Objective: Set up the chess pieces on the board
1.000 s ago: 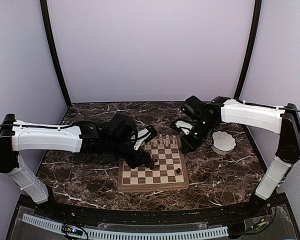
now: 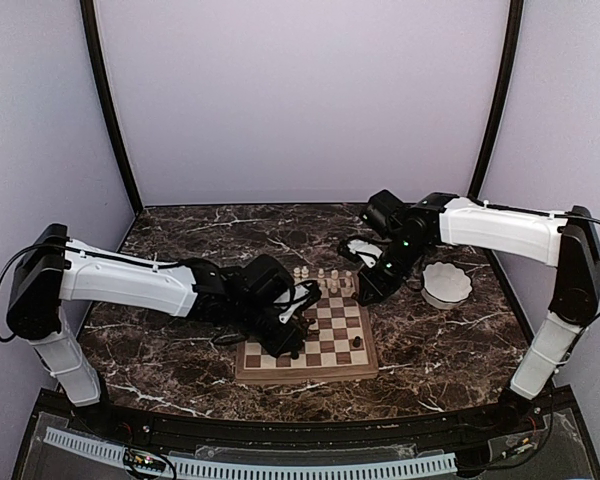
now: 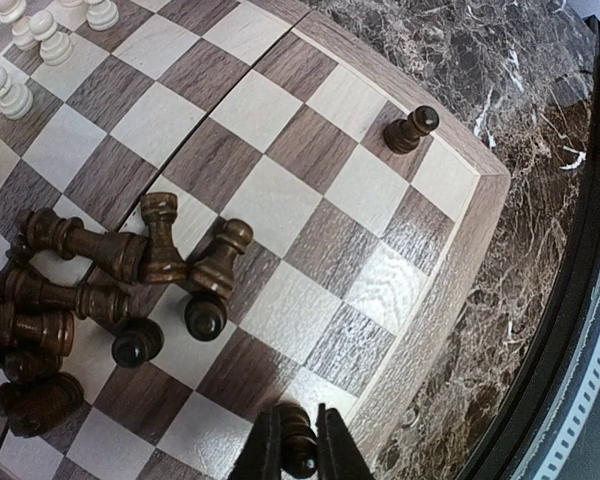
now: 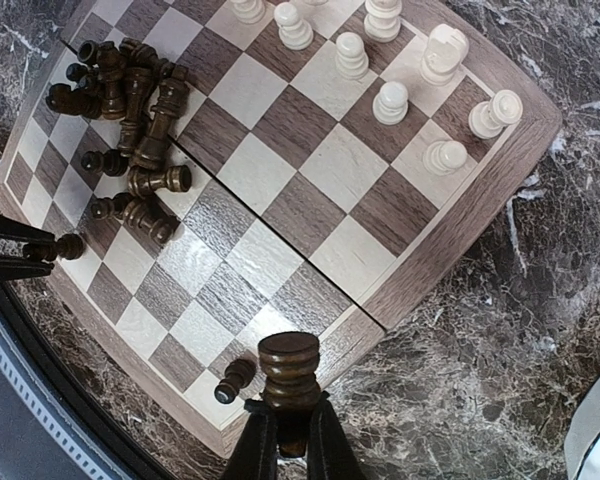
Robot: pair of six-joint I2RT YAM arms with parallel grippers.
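The chessboard [image 2: 335,360] carries white pieces at the back, and a heap of toppled dark pieces [image 3: 80,240]. A lone dark pawn [image 3: 408,130] stands near the right front corner. My left gripper is low at the board's front, shut on a dark piece [image 3: 295,425]. In the right wrist view my right gripper is shut on a dark piece [image 4: 288,370], held above the board's right edge.
A white bowl [image 2: 446,285] sits right of the board. Marble tabletop [image 2: 430,360] is clear at right front. The table's front edge runs close below the board.
Over the last second my left gripper has moved down and toward the front of the board. The right arm is nearly unchanged.
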